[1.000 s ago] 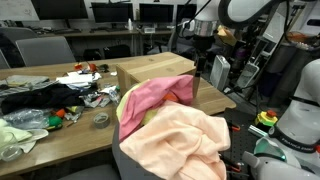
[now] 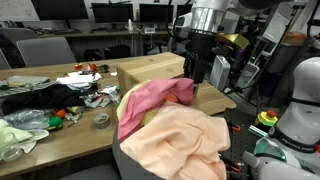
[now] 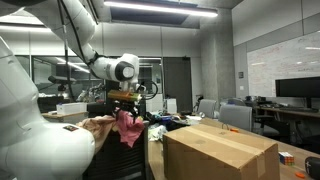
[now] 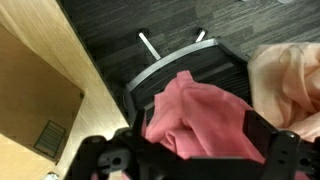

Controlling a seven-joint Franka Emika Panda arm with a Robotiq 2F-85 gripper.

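Note:
A pink cloth (image 2: 146,100) lies draped over a dark bin, beside a peach cloth (image 2: 175,143) that spills over the bin's near side. My gripper (image 2: 193,72) hangs above and to the right of the pink cloth. In the wrist view the pink cloth (image 4: 200,118) shows between and beneath the open fingers, which appear apart from it. The black bin's rim (image 4: 172,62) curves behind it, and the peach cloth (image 4: 285,85) is at the right. The pink cloth (image 3: 130,128) hangs below the arm in exterior view 2. Most of the bin's inside is hidden.
A large cardboard box (image 3: 215,152) stands on the wooden table near the bin; the table edge (image 4: 88,65) runs close alongside. Dark clothes (image 2: 45,98), a roll of tape (image 2: 101,120) and a greenish plastic bag (image 2: 28,118) occupy the table's left part.
The arm's wrist has shifted closer to the camera in exterior view 1. Both cloths look unmoved.

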